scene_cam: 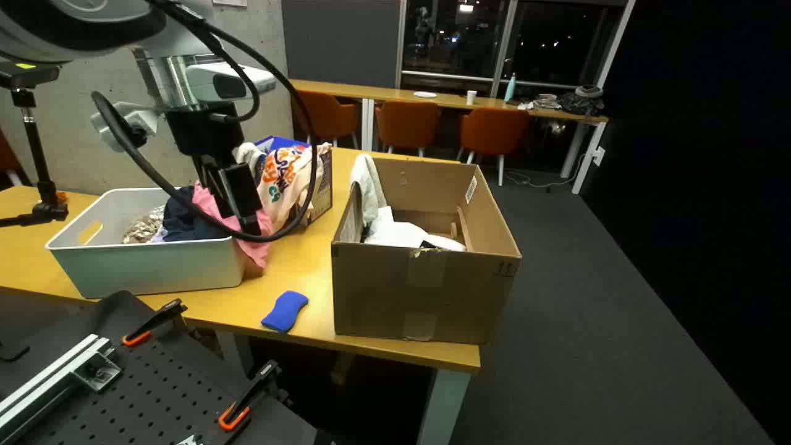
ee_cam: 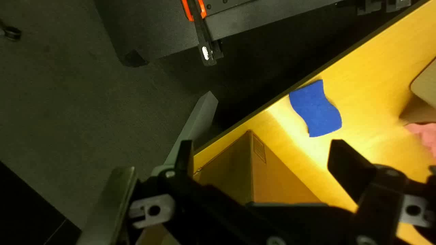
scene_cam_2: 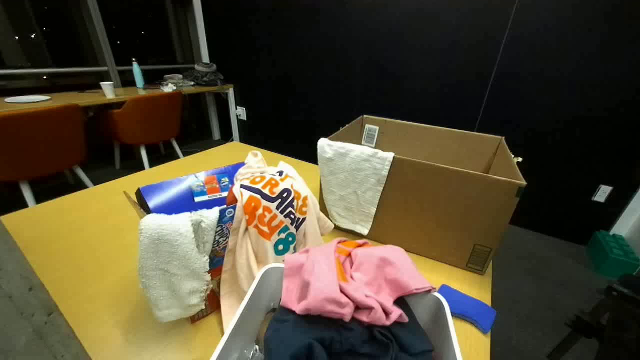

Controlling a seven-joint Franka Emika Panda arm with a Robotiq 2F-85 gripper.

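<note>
My gripper is open, its two black fingers wide apart with nothing held between them. In exterior view 1 the gripper hangs above the table, in front of the pink cloth as seen from there. A blue sponge-like pad (scene_cam: pixel 285 311) lies flat near the table's front edge, between the light bin (scene_cam: pixel 152 268) and the cardboard box (scene_cam: pixel 426 293). The wrist view shows this blue pad beyond the fingers and below them. A pink cloth (scene_cam_2: pixel 354 279) drapes over the bin's rim, on top of dark clothing (scene_cam_2: pixel 336 339). White cloth lies inside the box.
A white towel (scene_cam_2: pixel 354 186) hangs over the box's side. Behind the bin, a blue carton (scene_cam_2: pixel 180 195) carries a printed peach shirt (scene_cam_2: pixel 270 222) and another white towel (scene_cam_2: pixel 174 264). A black perforated board (scene_cam: pixel 159 389) with clamps stands before the table.
</note>
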